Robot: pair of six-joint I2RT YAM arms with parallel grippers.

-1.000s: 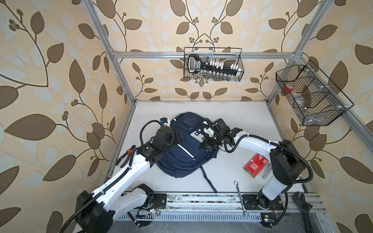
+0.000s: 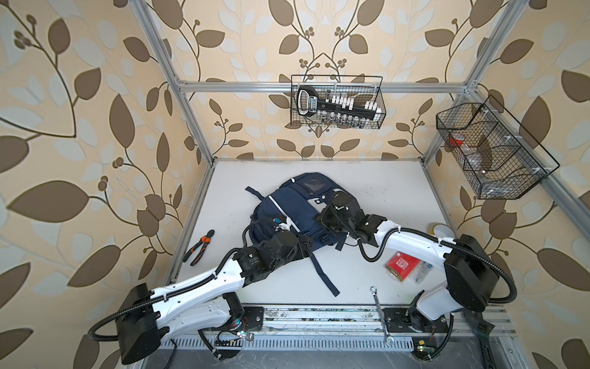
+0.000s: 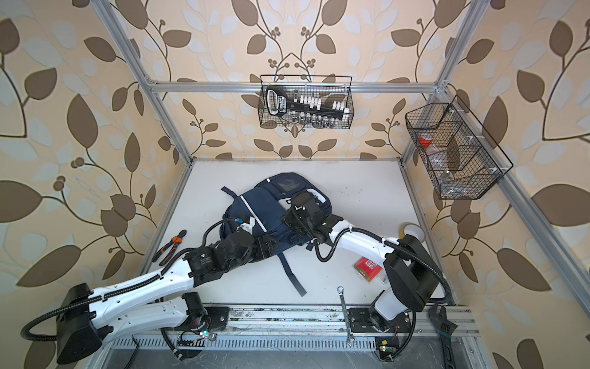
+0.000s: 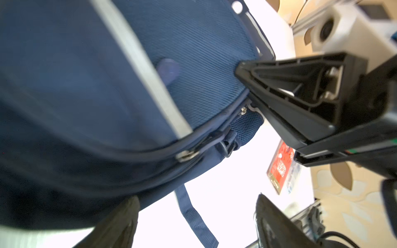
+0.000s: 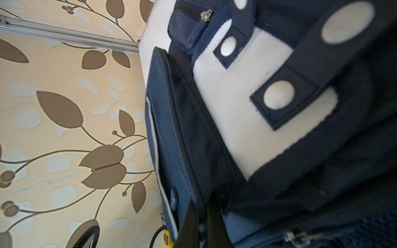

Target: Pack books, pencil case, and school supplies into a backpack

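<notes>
The navy backpack point(image 2: 292, 209) lies on the white table. Over its front lower edge hovers my left gripper point(image 2: 302, 246), open, with its fingertips apart in the left wrist view and nothing between them. My right gripper point(image 2: 325, 221) is shut at the pack's right side, by the zipped edge and the white snap-strap panel point(image 5: 223, 95); whether fabric is caught between its fingertips is hard to tell. In the left wrist view a zip pull point(image 4: 188, 153) hangs near the pack's lower edge.
A red box point(image 2: 400, 263) with a clear item beside it lies right of the pack. Pliers point(image 2: 198, 246) lie left, a wrench point(image 2: 378, 301) at the front. Wire baskets point(image 2: 491, 147) hang on the frame. The table's back is clear.
My left gripper has moved down and to the right to the pack's front. The backpack has shifted, its front strap swinging. The right arm has moved slightly.
</notes>
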